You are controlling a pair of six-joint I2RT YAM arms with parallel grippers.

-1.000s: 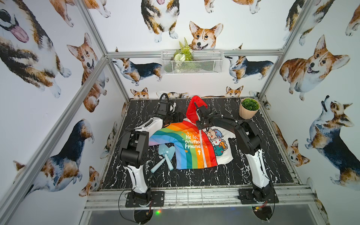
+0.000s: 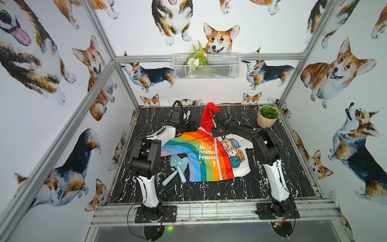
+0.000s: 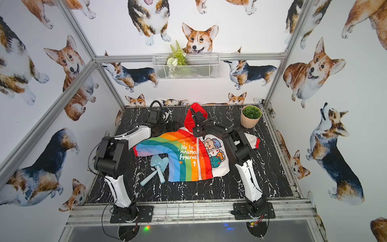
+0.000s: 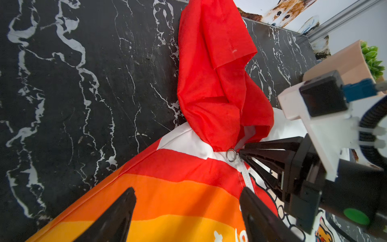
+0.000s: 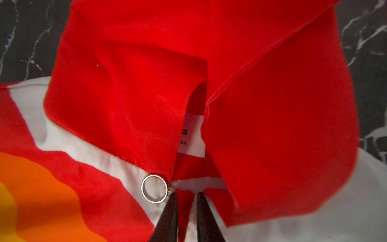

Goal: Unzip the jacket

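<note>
The rainbow-and-white jacket (image 2: 201,165) lies flat, its red hood (image 4: 213,68) toward the back. Down its front runs a zipper line (image 2: 216,155); a metal ring pull (image 5: 154,202) lies at the neck, close beside the right gripper's fingers. My right gripper is part open with a narrow gap, red and white cloth showing between and below its fingers; no firm hold on the pull shows. Over the jacket's left shoulder, my left gripper stands open, nothing between its widely spaced fingers.
Blue toy garden tools (image 2: 177,167) lie by the jacket's left side. A potted plant (image 2: 267,117) stands at the back right. On the back wall hangs a white wire basket (image 2: 221,72). Bare dark table (image 4: 100,60) shows behind the left shoulder.
Both arms have shifted only slightly, the left one a little to the right. The jacket looks the same.
</note>
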